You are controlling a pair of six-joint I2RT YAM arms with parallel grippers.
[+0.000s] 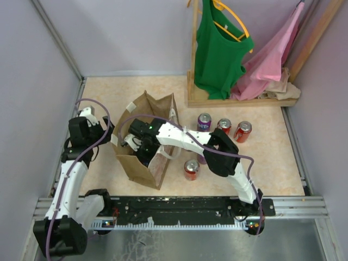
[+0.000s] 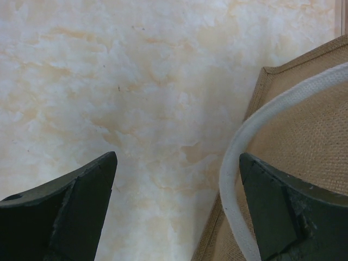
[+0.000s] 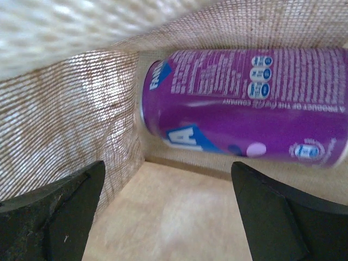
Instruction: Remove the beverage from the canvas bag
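The tan canvas bag [image 1: 142,173] stands open on the table, with my right arm reaching down into it. Inside, a purple can [image 3: 244,103] lies on its side against the cloth, shown in the right wrist view. My right gripper is open, its fingers apart and short of the can, with nothing between them. In the top view the arm hides that can. My left gripper is open at the bag's left side; the white handle [image 2: 234,157] runs close by its right finger.
Purple and red cans stand right of the bag, among them a purple can [image 1: 204,122], a red can [image 1: 243,130] and another red can [image 1: 191,169]. A wooden rack [image 1: 239,102] with clothes stands behind. Bare table lies at the far right.
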